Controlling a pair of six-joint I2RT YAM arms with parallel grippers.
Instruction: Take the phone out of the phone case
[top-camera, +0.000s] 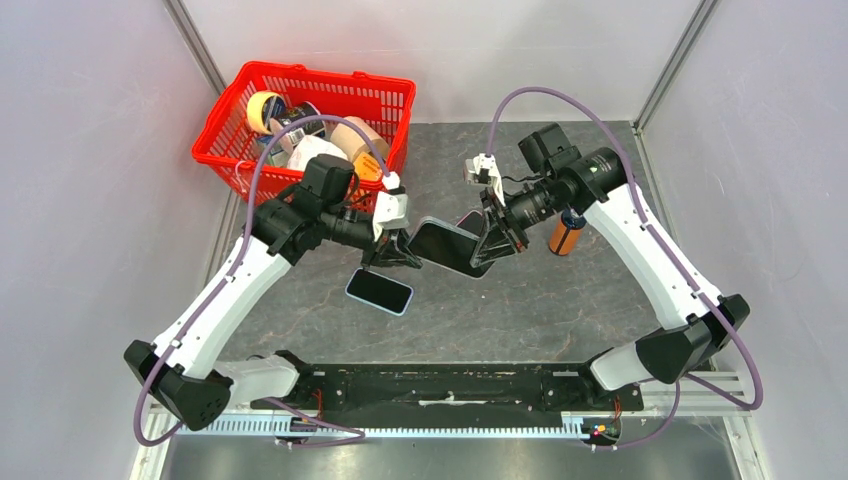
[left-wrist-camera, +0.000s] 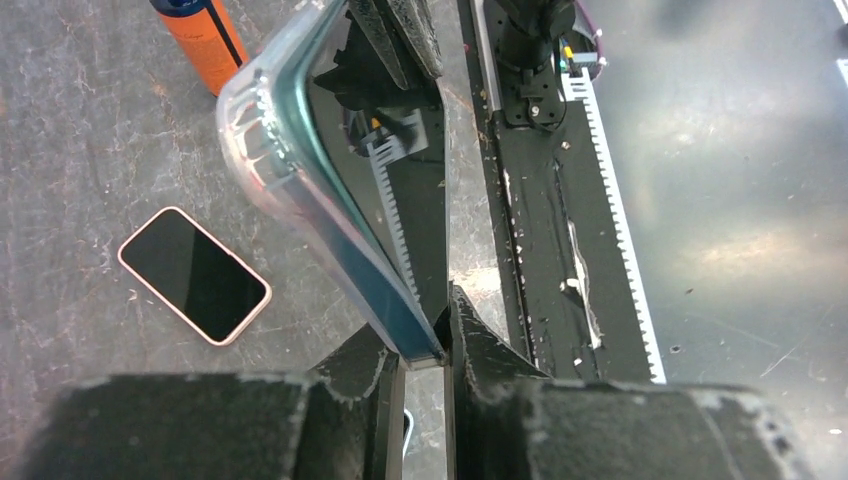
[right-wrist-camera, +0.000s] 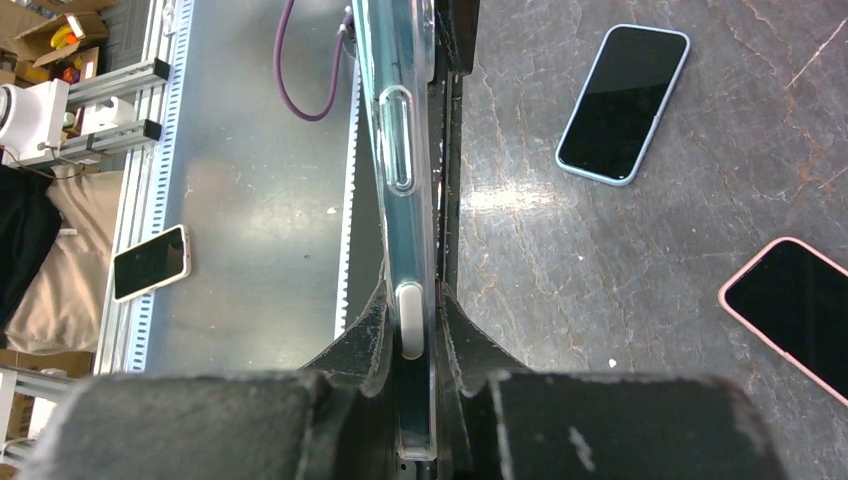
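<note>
A dark phone (top-camera: 446, 246) in a clear case (left-wrist-camera: 262, 130) hangs between both grippers, screen tilted. My left gripper is shut on a narrow corner of the cased phone; the case's edge curves away from it toward the upper left of that view. My right gripper is shut on the other end of the cased phone, whose side with buttons runs upright through the right wrist view. Whether case and phone are separated anywhere is hard to tell.
A blue-edged phone (top-camera: 379, 292) lies on the grey table front-left; a pink-edged phone (left-wrist-camera: 194, 276) lies behind the held one. An orange can (top-camera: 565, 237) stands at the right. A red basket (top-camera: 230, 140) full of items sits back-left.
</note>
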